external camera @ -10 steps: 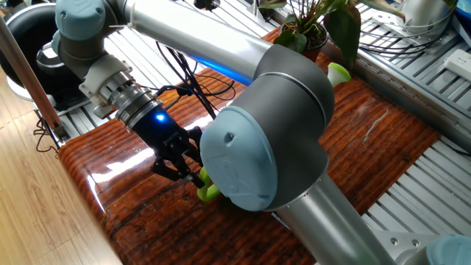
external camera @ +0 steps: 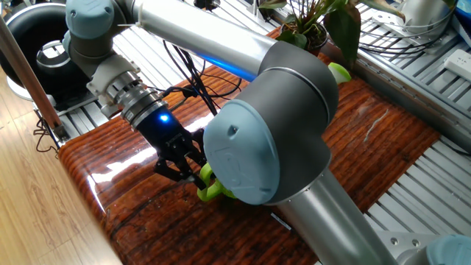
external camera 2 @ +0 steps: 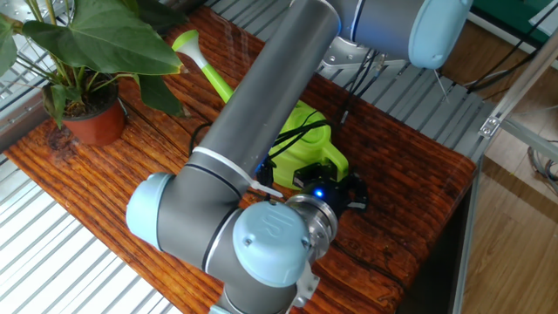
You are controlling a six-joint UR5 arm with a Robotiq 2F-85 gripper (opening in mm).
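A lime-green watering can [external camera 2: 317,141] stands on the brown wooden table [external camera 2: 410,174], partly covered by my arm in exterior view 2. Its long spout points towards the potted plant. In exterior view 1 the curved green handle [external camera: 209,193] shows beside the arm's blue joint cap, which hides most of the body. My black gripper [external camera: 197,168] is at that handle, its fingers spread apart, one tip close against the green loop. Whether it touches cannot be told. From exterior view 2, the gripper [external camera 2: 336,185] is at the can's handle end, partly hidden by its own wrist.
A leafy plant in a red-brown pot [external camera 2: 98,125] stands near the spout. Black cables [external camera: 193,82] hang behind the gripper. Slatted metal surfaces border the table. Bare tabletop lies left of the gripper in exterior view 1.
The arm and gripper have shifted slightly to the right in exterior view 1. More of the green handle shows beside the joint cap; the can's position looks the same.
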